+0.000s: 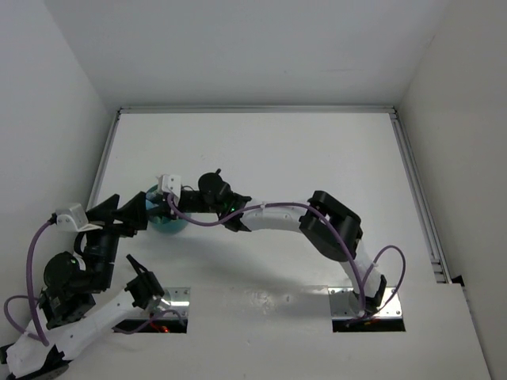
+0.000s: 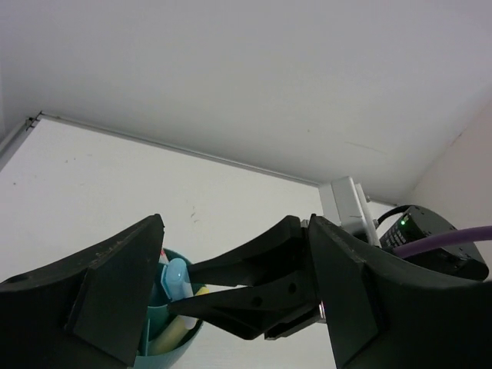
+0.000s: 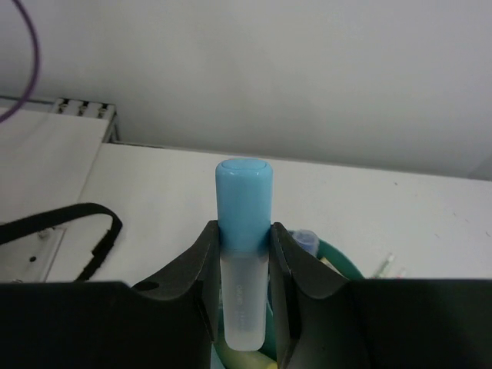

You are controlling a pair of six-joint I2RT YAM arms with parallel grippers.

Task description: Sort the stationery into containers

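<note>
A teal round container [image 1: 169,224] with compartments stands at the left of the table; in the left wrist view a yellow item [image 2: 171,337] lies inside it. My right gripper [image 1: 164,203] is over the container, shut on a blue-capped, translucent cylindrical item [image 3: 243,201], held upright. The left wrist view shows this item [image 2: 178,278] within the container's outline. My left gripper [image 1: 127,212] is open just left of the container, with nothing between its fingers.
The middle and right of the white table [image 1: 309,158] are clear. Walls enclose the back and sides, with metal rails along the table's edges.
</note>
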